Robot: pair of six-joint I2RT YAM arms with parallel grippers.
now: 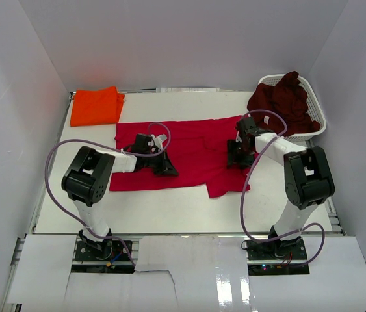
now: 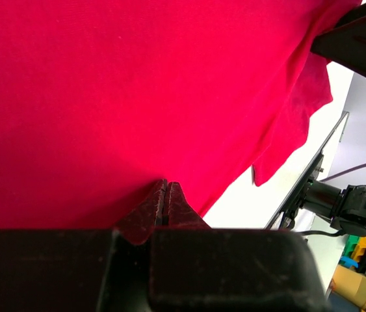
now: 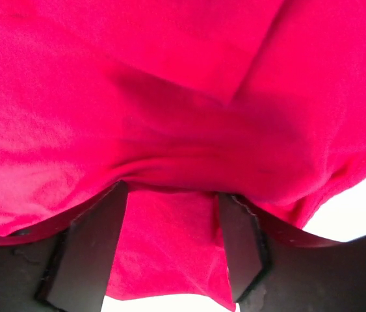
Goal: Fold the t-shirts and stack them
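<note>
A red t-shirt lies spread across the table, its right end bunched and a flap sticking out toward the front. Over the shirt's left-middle part is my left gripper, fingertips together; the left wrist view shows the tips against red cloth with none visible between them. My right gripper is at the shirt's right end, its fingers apart on either side of a raised fold. Cloth lies in the gap, not pinched as far as shows.
A folded orange shirt rests at the back left corner. At the back right stands a white basket heaped with dark red cloth. Bare table shows along the front.
</note>
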